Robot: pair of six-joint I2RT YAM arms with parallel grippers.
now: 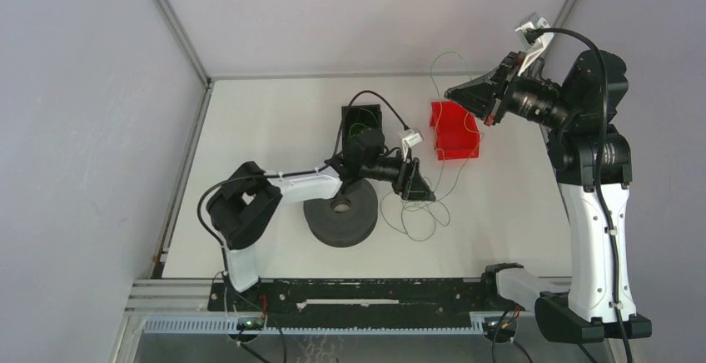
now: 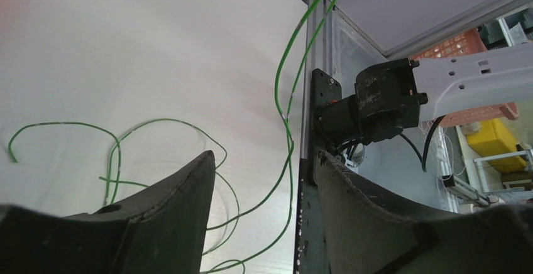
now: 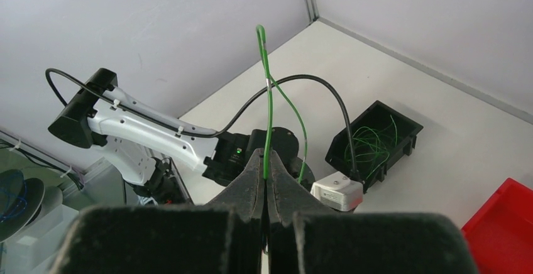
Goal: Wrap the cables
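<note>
A thin green cable lies in loose loops on the white table; in the top view, its loops are right of the dark round spool. Part of it rises to my right gripper, held high above the table. The right wrist view has those fingers shut, with the green cable pinched at their tips. My left gripper hangs over the loops, fingers apart. Through its gap the left wrist view shows cable strands running behind, none visibly clamped.
At the back stands a red bin, below the right gripper, with cable strands crossing it. A black bin holding tangled green cable sits behind the left arm. Table room is clear at the left and front right.
</note>
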